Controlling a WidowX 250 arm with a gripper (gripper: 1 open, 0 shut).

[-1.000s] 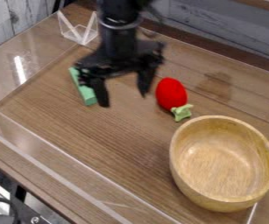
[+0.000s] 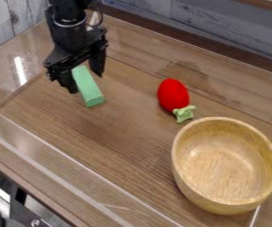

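My black gripper stands open at the upper left, over a green rectangular block lying on the wooden table, its fingers around or just above the block's far end. A red object with a small green part lies right of centre. A pale wooden bowl fills the lower right.
The table is clear in its middle and lower left. Grey panelled walls stand along the back, and the table's edge runs along the lower left.
My gripper has moved back and to the left, away from the red object, and now sits over the green block. The objects lie where they were.
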